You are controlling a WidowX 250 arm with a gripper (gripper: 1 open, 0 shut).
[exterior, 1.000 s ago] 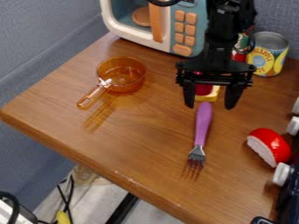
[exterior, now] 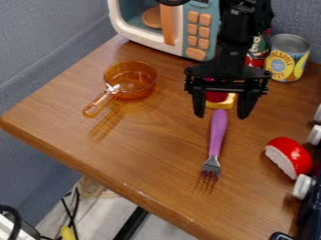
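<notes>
My black gripper (exterior: 222, 107) hangs over a red object (exterior: 216, 97) on a yellow base (exterior: 221, 103), its two fingers spread apart on either side. Whether it touches that object is unclear. Just in front, a purple-handled fork (exterior: 215, 141) lies on the wooden table (exterior: 126, 159), tines toward the near edge.
An orange pan (exterior: 128, 73) sits at left, a toy microwave (exterior: 160, 21) at back. Cans (exterior: 287, 58) stand back right; a red-and-white item (exterior: 287, 157) and dark objects line the right edge. The near left tabletop is clear.
My gripper has shifted slightly left and down over the last second. The objects on the table look unmoved.
</notes>
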